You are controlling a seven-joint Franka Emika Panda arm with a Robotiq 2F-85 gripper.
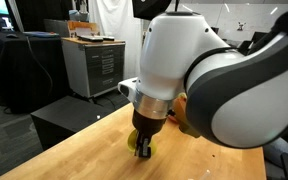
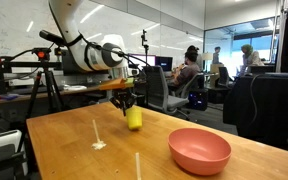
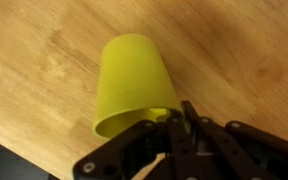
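Note:
A yellow cup [image 2: 134, 119] is at my gripper [image 2: 130, 103] near the far side of the wooden table. In the wrist view the cup [image 3: 134, 75] lies slanted across the picture with its open mouth toward me, and the gripper is shut on the cup's rim at one side. Exterior view 1 has the gripper [image 1: 143, 150] in front of the cup [image 1: 134, 139], hiding part of it. Whether the cup's base touches the table cannot be made out.
A pink-red bowl [image 2: 199, 148] stands on the table [image 2: 79, 155] toward the right. Two thin pale sticks lie on the wood, one short stick [image 2: 96, 132] and one nearer stick [image 2: 137, 166]. Left of the bowl the tabletop is mostly bare.

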